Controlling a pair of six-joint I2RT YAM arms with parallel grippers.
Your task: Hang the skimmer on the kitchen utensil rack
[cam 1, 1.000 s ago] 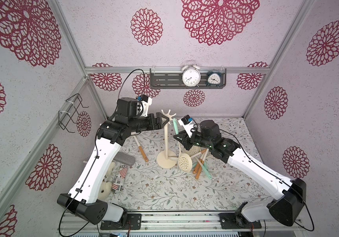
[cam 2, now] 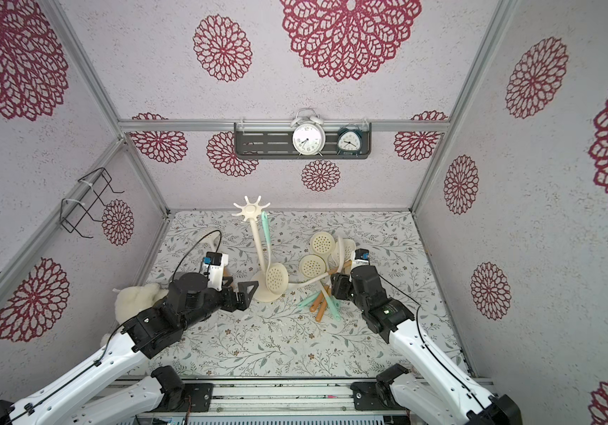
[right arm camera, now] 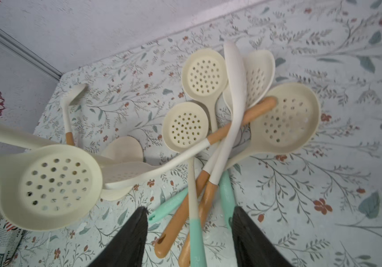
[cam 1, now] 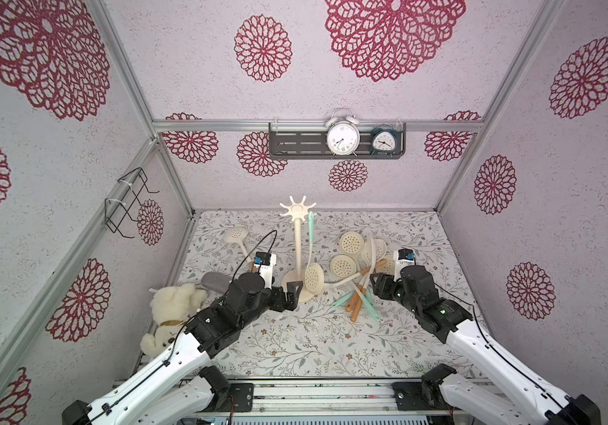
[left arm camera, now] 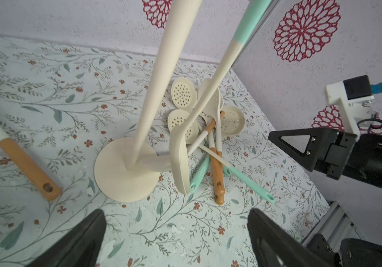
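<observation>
The cream utensil rack (cam 1: 298, 244) stands upright on its round base, with a star of hooks on top. From a hook facing right hangs a skimmer (cam 1: 314, 278), its mint handle (cam 1: 311, 225) up and its perforated cream head low beside the post. In the left wrist view the post and skimmer fill the middle, their tops cut off. My left gripper is open and empty, low by the rack's left side. My right gripper is also open and empty, above the utensil pile to the right. Neither touches the hanging skimmer.
Several skimmers and spoons with orange (right arm camera: 173, 229) or mint handles lie piled right of the rack. One spoon (right arm camera: 128, 171) reaches over the rack base. At the left lie an orange-handled utensil (left arm camera: 28, 169) and a plush toy (cam 1: 176, 303). The front cloth is clear.
My right gripper has let go of the mint handle, opened and drawn back to the right and down. The skimmer now hangs alone. My left gripper has moved down from the rack top.
</observation>
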